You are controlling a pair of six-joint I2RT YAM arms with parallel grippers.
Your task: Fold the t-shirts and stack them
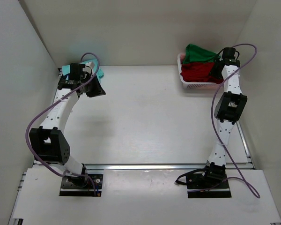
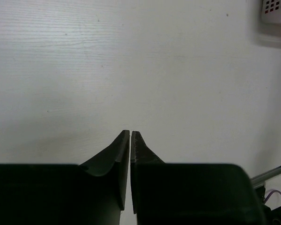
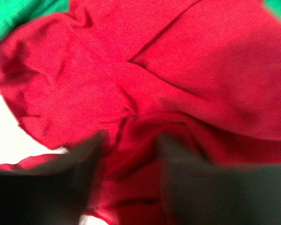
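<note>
A red shirt [image 1: 196,71] lies crumpled in the white basket [image 1: 200,86] at the back right, with a green shirt [image 1: 196,53] behind it. My right gripper [image 1: 215,74] is down at the red cloth. In the right wrist view the red shirt [image 3: 103,70] fills most of the picture, and blurred fingers [image 3: 86,161] stand apart with red folds showing between them; whether they touch cloth is unclear. Over bare table, my left gripper [image 1: 103,93] has its fingertips brought together, nothing between them. A teal shirt [image 1: 99,73] lies at the back left, partly hidden by the left arm.
The white table [image 1: 136,117] is clear across the middle. Walls close in behind and on both sides, the right arm being near the right wall [image 1: 267,93]. Purple cables loop over both arms.
</note>
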